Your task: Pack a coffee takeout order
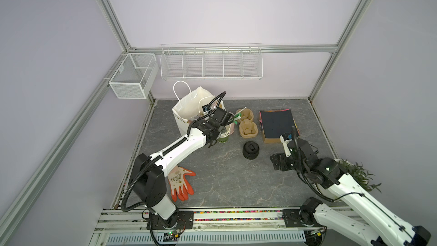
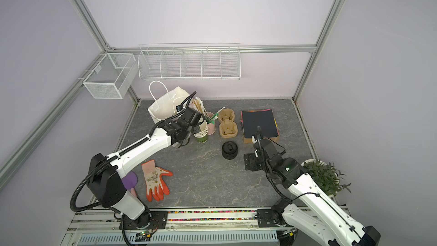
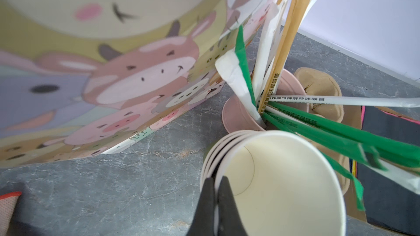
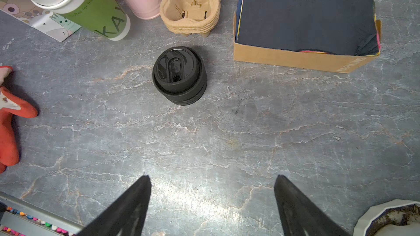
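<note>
A stack of paper cups (image 3: 284, 179) stands beside the cartoon-printed paper bag (image 3: 144, 74). My left gripper is shut on the near rim of the top cup. Behind are straws (image 3: 280, 52) in a pink container (image 3: 234, 115). A stack of black lids (image 4: 177, 72) sits on the open table, with cardboard cup carriers (image 4: 188, 11) behind it. My right gripper hangs open above the front right of the table, holding nothing.
A box with dark sheets (image 4: 306, 13) is at the back right. A glove (image 2: 154, 180) lies front left, a plant (image 2: 325, 177) stands at the right edge. The front middle is clear. Wire baskets (image 1: 211, 63) hang on the walls.
</note>
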